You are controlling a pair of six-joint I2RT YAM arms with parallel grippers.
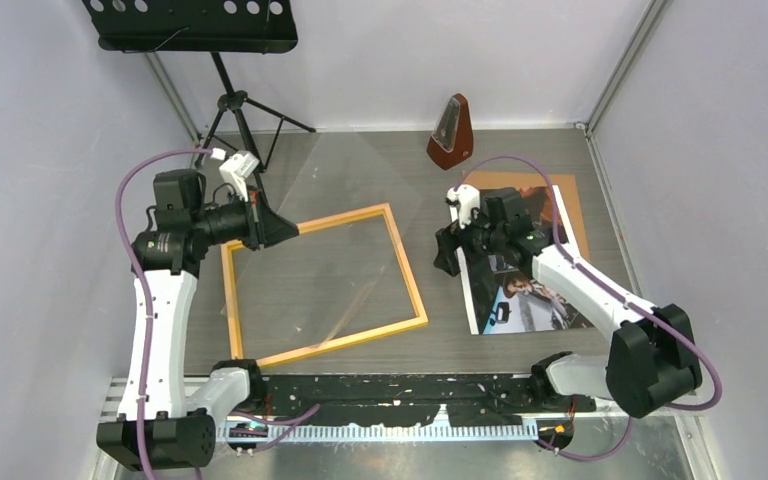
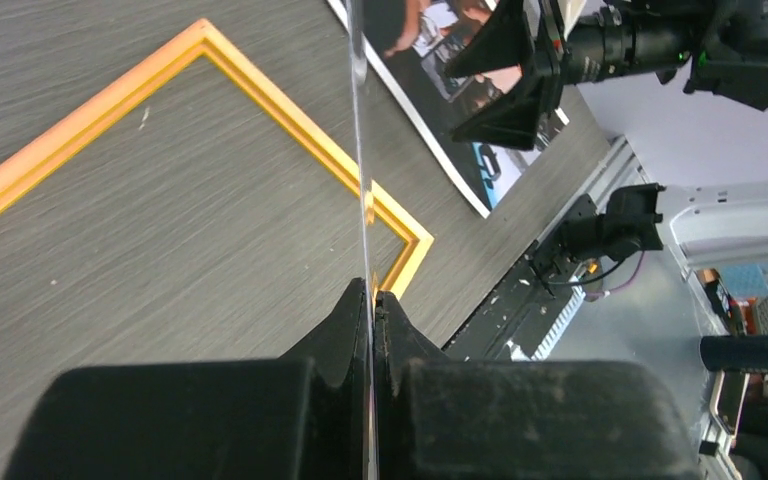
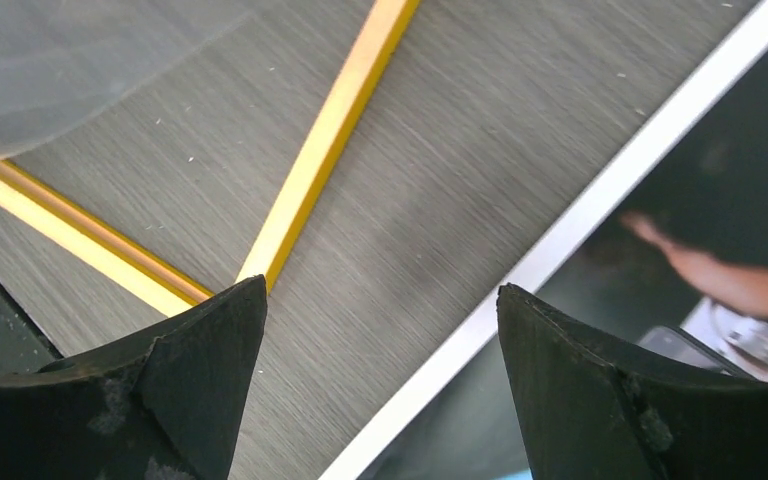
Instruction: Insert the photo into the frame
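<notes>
A thin clear sheet is seen edge-on in the left wrist view, running up from between the pressed-together fingertips of my left gripper, which is shut on it. In the right wrist view the clear sheet shows at the upper left, above the frame. The yellow wooden frame lies flat at centre left, with bare table visible inside. On the right lies the photo, white-edged and flat. My right gripper stands open near the photo's left edge, over the gap toward the frame, nothing between its fingers.
Under the photo's far and right edges shows a brown board. A metronome stands at the back, and a music stand at the back left. Grey table is free between frame and photo.
</notes>
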